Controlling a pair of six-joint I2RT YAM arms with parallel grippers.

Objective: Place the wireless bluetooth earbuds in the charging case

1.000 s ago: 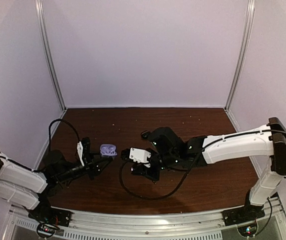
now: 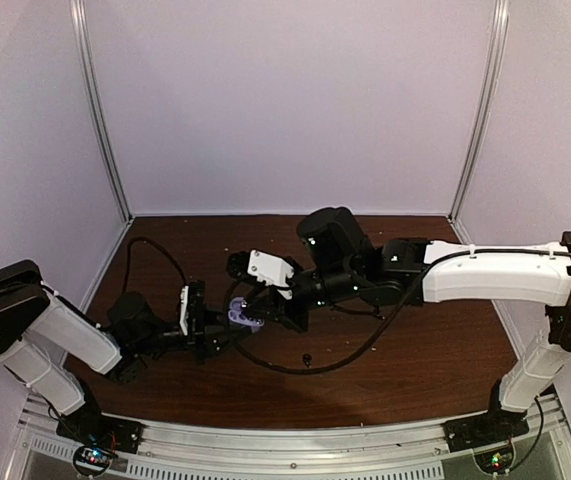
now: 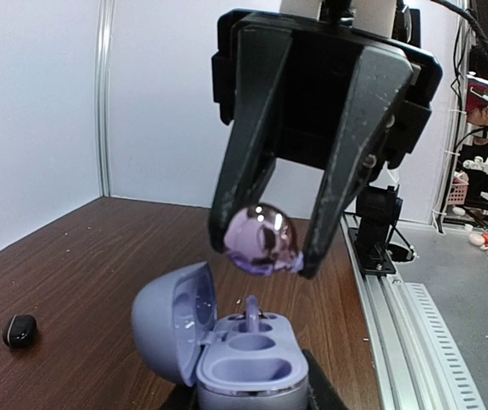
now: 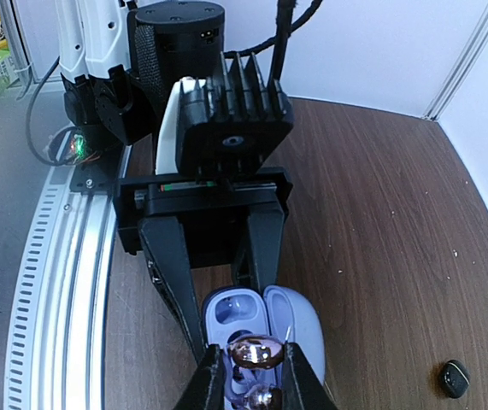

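Note:
The lilac charging case (image 3: 252, 363) is held by my left gripper (image 2: 227, 335), which is shut on its body. Its lid stands open to the left in the left wrist view. One stem (image 3: 252, 314) pokes up from the far part of the case; the near hollow is empty. Just above the case, my right gripper is shut on a shiny purple earbud (image 3: 262, 237). In the right wrist view, the earbud (image 4: 256, 350) covers the lower part of the case (image 4: 237, 312). Touching or apart, I cannot tell there.
A small black oval object (image 3: 20, 330) lies on the brown table (image 3: 81, 273). The top view shows a small dark piece (image 2: 307, 360) below the right arm. Cables loop round both arms. Open table lies beyond the grippers.
The case and the purple earbud have come close together. My left gripper has moved right with the case.

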